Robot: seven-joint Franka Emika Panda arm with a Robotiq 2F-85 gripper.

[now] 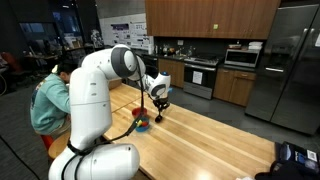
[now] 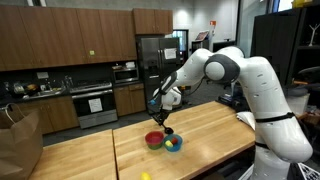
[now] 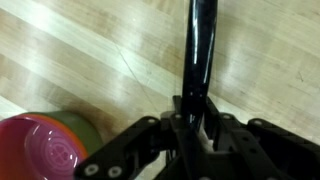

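Note:
A black long-handled utensil [image 3: 201,45] is clamped in my gripper, its shiny dark handle reaching up the wrist view. From exterior view 1, the gripper [image 1: 160,105] hangs over the wooden table with the utensil's dark lower end [image 1: 158,120] below it. In exterior view 2 that dark end [image 2: 168,130] appears close to a red bowl [image 2: 154,137] and a blue bowl [image 2: 174,146]. Whether it touches the table or a bowl, I cannot tell. A pink-red container [image 3: 40,150] fills the lower left of the wrist view.
A yellow object [image 2: 146,176] lies nearer the camera in exterior view 2. A person [image 1: 50,105] sits at the table's left side in exterior view 1. To the right, the wooden table [image 1: 210,145] is largely bare.

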